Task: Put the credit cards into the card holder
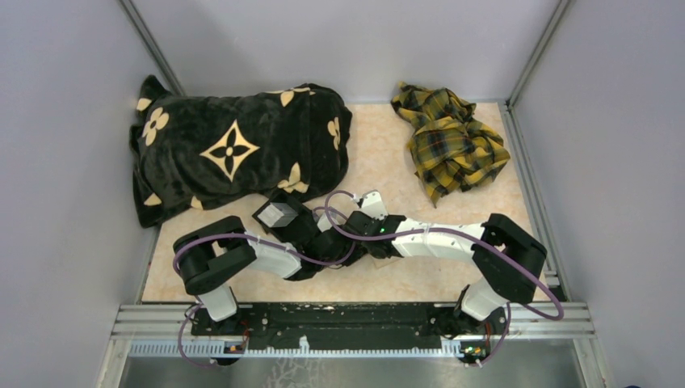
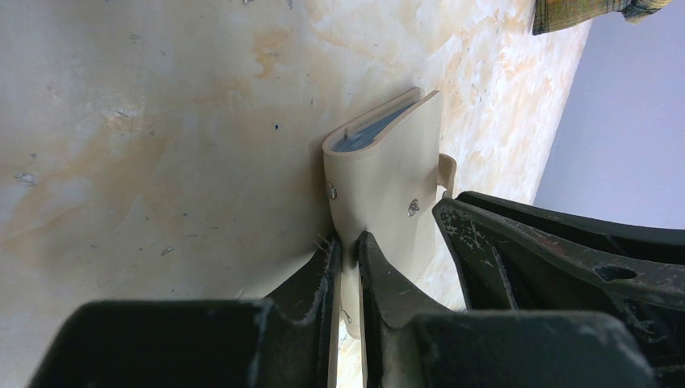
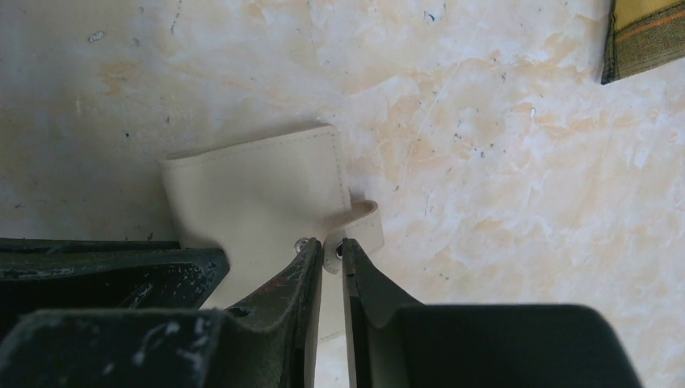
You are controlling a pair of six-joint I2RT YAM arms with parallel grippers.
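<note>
A beige card holder point(image 2: 384, 166) stands folded on its side in the left wrist view, its top edge parted over a dark bluish inside. My left gripper is shut on its rounded spine. In the right wrist view the holder's broad face point(image 3: 250, 178) shows, with a short snap strap point(image 3: 359, 233) curling at its right edge. There my right gripper is shut, fingertips at the strap's end beside a snap on the face; whether the strap is pinched cannot be told. No loose card is clearly visible. From above, the arms cover most of the holder.
An open black box point(image 1: 287, 220) with a pale item inside lies beside the left arm. Behind it is a black patterned cushion point(image 1: 242, 149); a yellow plaid cloth point(image 1: 452, 145) lies at back right. Both gripper ends are close together. Bare table point(image 1: 380, 141) separates cushion and cloth.
</note>
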